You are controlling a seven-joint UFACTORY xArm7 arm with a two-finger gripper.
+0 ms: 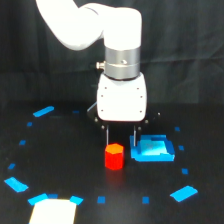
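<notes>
A bright red block [114, 157] with an angular outline sits on the black table near the middle. The blue open tray [166, 157] stands just to its right. Above and seemingly behind the block hangs my gripper [122, 134], pointing down and open. Its two dark fingers stand apart with nothing visible between them, the left one above the block and the right one close to the tray's left side. Depth between fingertips and block is hard to judge, and the fingertips are dim.
A pale cream square [52, 212] lies at the front left edge. Blue tape strips [184, 193] and small blue squares mark the dark table. Open floor space lies to the left of the block and in front of it.
</notes>
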